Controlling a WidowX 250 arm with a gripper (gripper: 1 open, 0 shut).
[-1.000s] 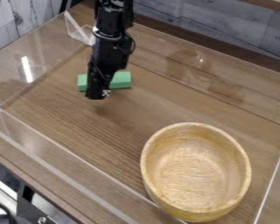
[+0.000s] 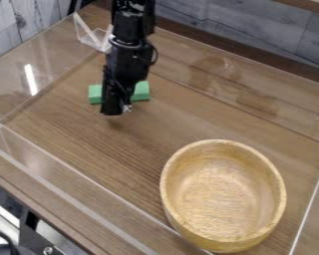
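Observation:
A black robot arm reaches down from the top of the view, its gripper (image 2: 117, 108) low over the wooden table, just in front of a green block (image 2: 140, 91) that lies behind it and partly hidden by it. The gripper looks shut; whether anything small is between its fingertips is too small to tell.
A round pale yellow bowl (image 2: 223, 191) stands at the front right. The middle and front left of the wooden table (image 2: 96, 159) are clear. A grey wall edges the back right, and cables lie beyond the table's front left corner.
Very little differs; the gripper has shifted slightly, and the green block appears to stay in place.

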